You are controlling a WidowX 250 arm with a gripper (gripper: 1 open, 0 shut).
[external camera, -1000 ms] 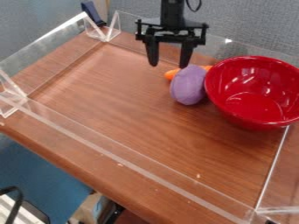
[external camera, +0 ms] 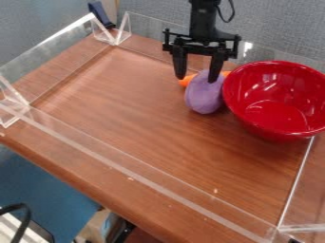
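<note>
My black gripper hangs near the back centre with its two fingers apart and nothing between them, over an orange carrot-like item and a purple eggplant-like item. The purple item partly covers the orange one. A large red bowl sits just right of them.
A clear plastic low wall borders the wooden table. The left and front middle of the table are bare. A dark object stands at the back left corner, outside the wall.
My gripper has moved right and down, closer over the orange and purple items. The objects on the table look unmoved.
</note>
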